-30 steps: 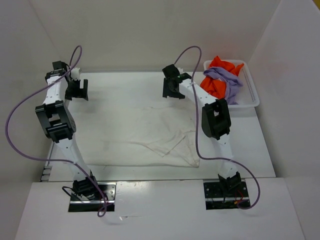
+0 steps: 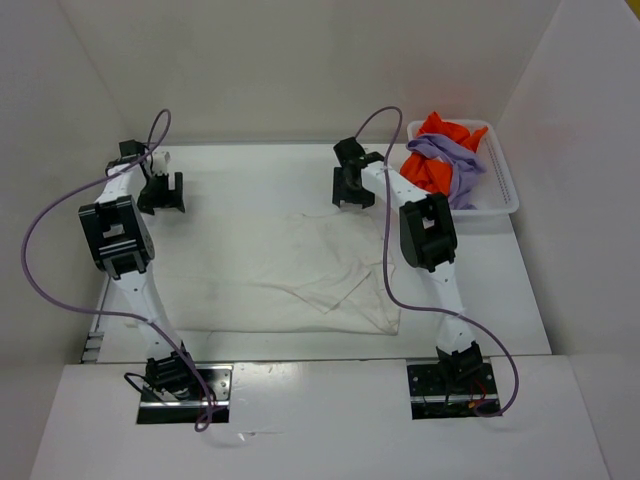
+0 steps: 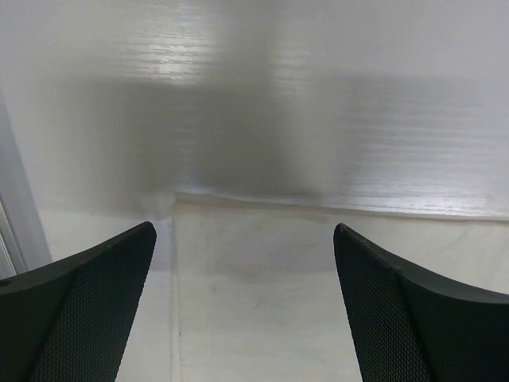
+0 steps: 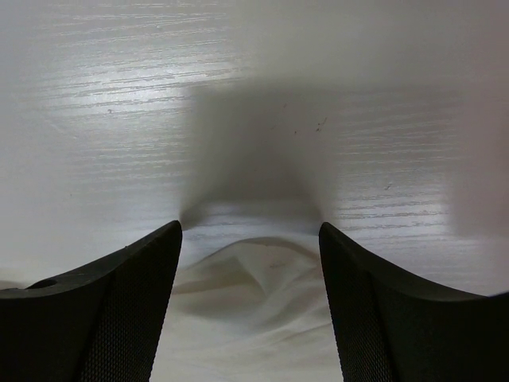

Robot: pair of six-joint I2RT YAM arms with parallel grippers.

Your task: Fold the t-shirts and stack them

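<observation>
A white T-shirt (image 2: 250, 275) lies spread across the table, wrinkled at its right side. My left gripper (image 2: 162, 200) stands open over its upper-left corner; in the left wrist view the shirt's square corner (image 3: 246, 239) lies below and between the open fingertips, with bare table beyond. My right gripper (image 2: 352, 198) is open over the shirt's upper-right edge; the right wrist view shows a rumpled edge (image 4: 254, 278) between and below the fingertips.
A white basket (image 2: 500, 200) at the back right holds red (image 2: 430, 175) and purple (image 2: 465, 170) cloth. The table (image 2: 260, 170) is bare behind the shirt and right of it.
Compared with a second ago, both grippers have moved down toward the table and the right one a little rightward. The shirt looks unchanged.
</observation>
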